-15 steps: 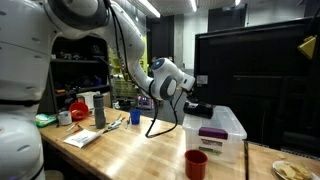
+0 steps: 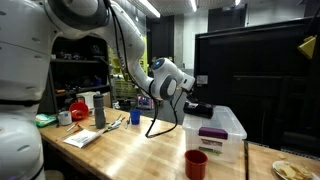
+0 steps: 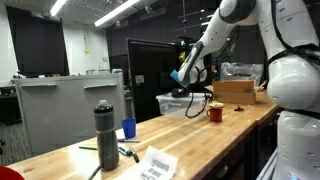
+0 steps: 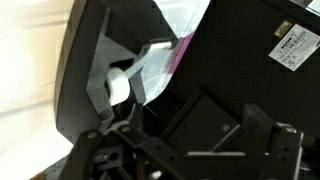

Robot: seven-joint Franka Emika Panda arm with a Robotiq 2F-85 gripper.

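Note:
My arm reaches over the table, and its dark gripper [image 2: 198, 109] is at the top of a translucent white bin [image 2: 228, 125]. A purple patch [image 2: 212, 133] shows on the bin's near side. In the wrist view, the gripper's dark body [image 4: 150, 155] fills the lower part, with a pale object [image 4: 118, 86] and a purple strip [image 4: 182, 52] above it. A black surface with a white label [image 4: 295, 47] lies to the right. The fingertips are apart, and the space between them shows only a black surface.
A red mug [image 2: 195, 163] stands in front of the bin. Farther left are a blue cup [image 2: 135, 117], a dark bottle [image 3: 106, 135] and white paper [image 3: 155, 165]. A plate of food [image 2: 293, 170] sits at right. Mid-table is clear.

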